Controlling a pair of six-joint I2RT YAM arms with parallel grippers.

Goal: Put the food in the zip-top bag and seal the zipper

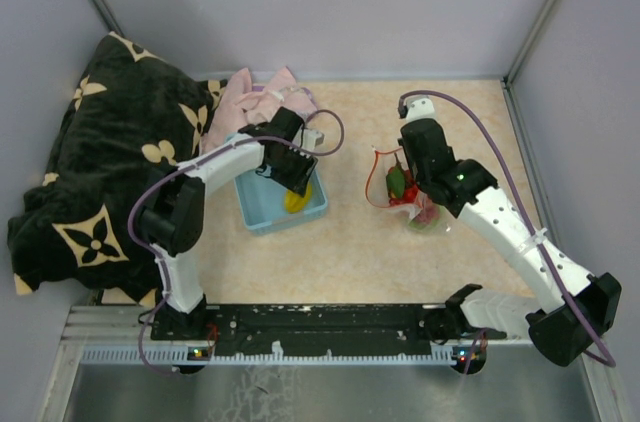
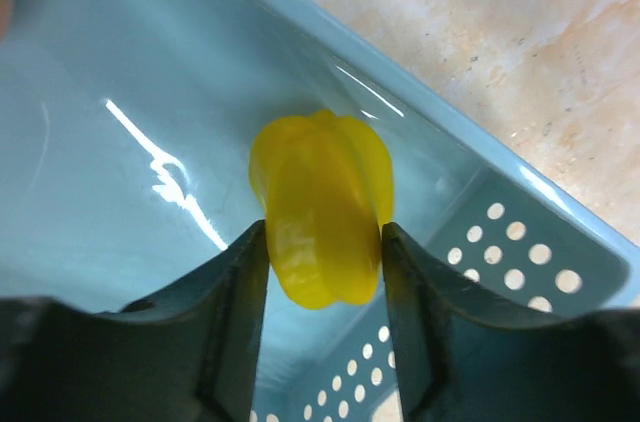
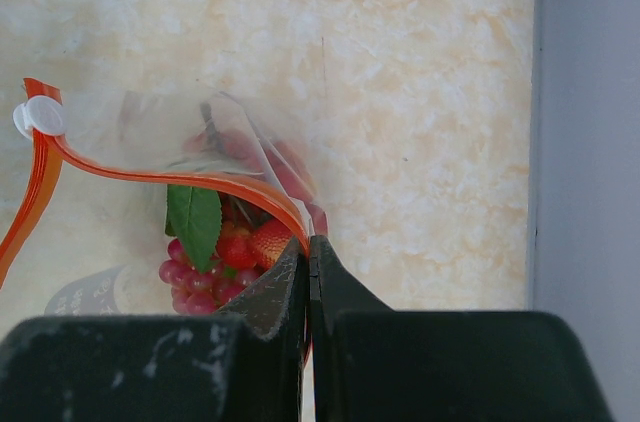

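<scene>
In the blue bin (image 1: 262,215) lies a yellow pepper (image 2: 320,202), also visible from above (image 1: 296,200). My left gripper has its fingertips on either side of the pepper's near part, part open; a firm hold cannot be told. The zip top bag (image 3: 150,174) stands open with grapes (image 3: 200,292), strawberries (image 3: 235,247) and green items (image 1: 396,182) inside. My right gripper is shut on the bag's orange zipper edge, whose white slider (image 3: 45,116) is at the left.
A pink cloth (image 1: 240,102) lies behind the bin, a dark patterned blanket (image 1: 100,162) on the left. Table (image 1: 350,262) is clear at the front centre; a wall (image 3: 590,122) bounds the right.
</scene>
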